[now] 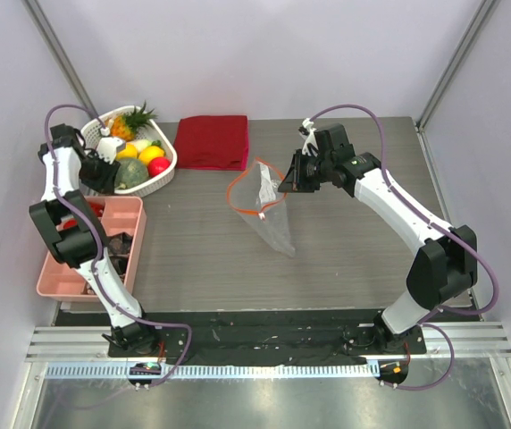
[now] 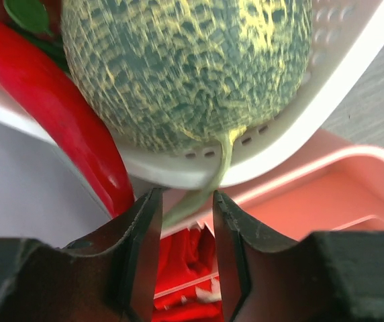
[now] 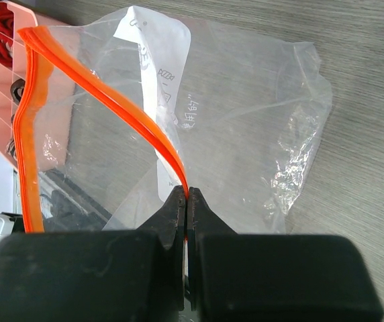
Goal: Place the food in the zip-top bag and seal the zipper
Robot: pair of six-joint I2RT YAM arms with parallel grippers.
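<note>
My left gripper is at the lower rim of the white basket (image 1: pixel 162 183), its fingers part open around the pale green stem of a mottled green squash; whether they touch it I cannot tell. The mottled green squash (image 2: pixel 185 67) lies beside a pepper. The top view also shows a pineapple (image 1: pixel 121 128), yellow fruit and a red fruit (image 1: pixel 158 166) in the basket. My right gripper is shut on the orange-edged top of the clear zip bag (image 1: pixel 273 228), which hangs open over the table.
A pink compartment bin (image 1: pixel 135 206) with red and dark items sits below the basket at the left. A folded red cloth (image 1: pixel 211 138) lies at the back. The middle and front of the grey table (image 1: pixel 193 268) are clear.
</note>
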